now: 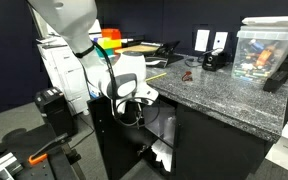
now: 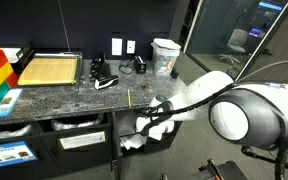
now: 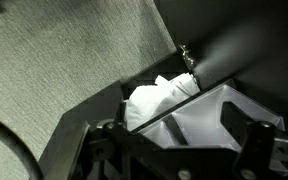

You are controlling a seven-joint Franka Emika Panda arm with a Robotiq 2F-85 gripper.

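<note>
My gripper is open, its dark fingers wide apart at the bottom of the wrist view, with nothing held between them. Ahead of it lies a crumpled white cloth or paper (image 3: 156,101), beside a clear plastic bin (image 3: 222,112). In exterior view 1 the white piece (image 1: 162,155) hangs low at the cabinet opening, below the bin (image 1: 166,120). The arm's hand stands in front of the counter, close to the open black cabinet door (image 1: 117,138). From this side the fingertips are hard to make out.
Above the opening runs a speckled grey countertop (image 1: 224,100). A lidded clear tub (image 1: 264,50), a black device (image 1: 215,60) and a yellow stick (image 2: 130,99) rest on it. Left of the opening, drawers hold bins lined with white plastic bags (image 2: 8,154). Grey carpet (image 3: 44,80) lies clear below.
</note>
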